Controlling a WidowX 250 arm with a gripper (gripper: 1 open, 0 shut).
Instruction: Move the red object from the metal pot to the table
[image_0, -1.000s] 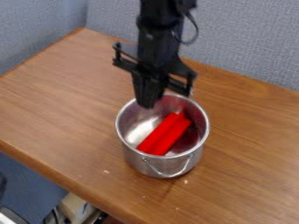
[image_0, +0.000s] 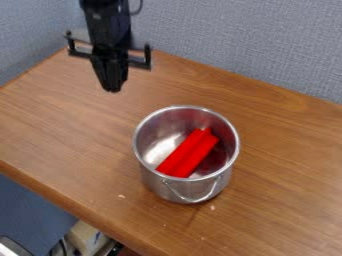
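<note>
The red object (image_0: 190, 153), a bright, elongated block, lies inside the metal pot (image_0: 144, 155). It leans slantwise, its upper end close to the far right of the rim and its lower end towards the front wall. The silvery pot stands upright on the table, right of centre. My black gripper (image_0: 112, 75) hangs at the upper left, above the table and well apart from the pot. Nothing red shows at the gripper. Its dark fingers are hard to separate, so how far they are spread cannot be made out.
Bare brown table (image_0: 67, 130) lies left of the pot, and more free surface lies to its right. A grey wall or backdrop (image_0: 267, 40) rises behind the far edge. Dark hardware with cables (image_0: 83, 238) occupies the lower left corner, off the table.
My gripper has travelled from above the pot's far side leftwards and away to the upper left. The pot and the red object inside it have stayed where they were.
</note>
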